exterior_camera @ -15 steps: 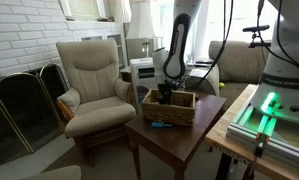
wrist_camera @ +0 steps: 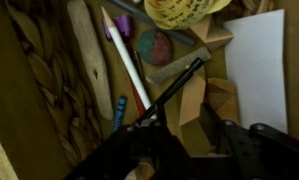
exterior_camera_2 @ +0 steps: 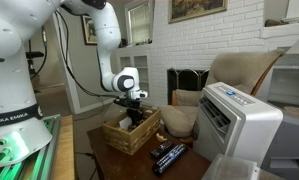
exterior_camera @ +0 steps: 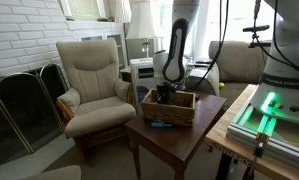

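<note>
My gripper reaches down into a brown open box (exterior_camera: 169,124) on the small dark table. In the wrist view its two dark fingers stand apart, with brown box floor showing between them. A slim black pen-like stick (wrist_camera: 177,85) slants up from beside the left finger; whether the finger touches it is too dark to tell. A white pen (wrist_camera: 124,48), a wooden stick (wrist_camera: 89,55) and a small wooden block (wrist_camera: 193,98) lie around it. From exterior view 2, the box wall (exterior_camera_2: 122,140) partly hides the fingertips.
Braided trim (wrist_camera: 44,75) runs along one box side, and a white sheet (wrist_camera: 256,65) lies opposite. A yellow patterned cup-like thing (wrist_camera: 179,10) sits at the far end. Outside the box, a dark object (exterior_camera_2: 169,158) lies on the table.
The arm has come down slightly and shifted a little over the box. The box and the things around it stay where they were.
</note>
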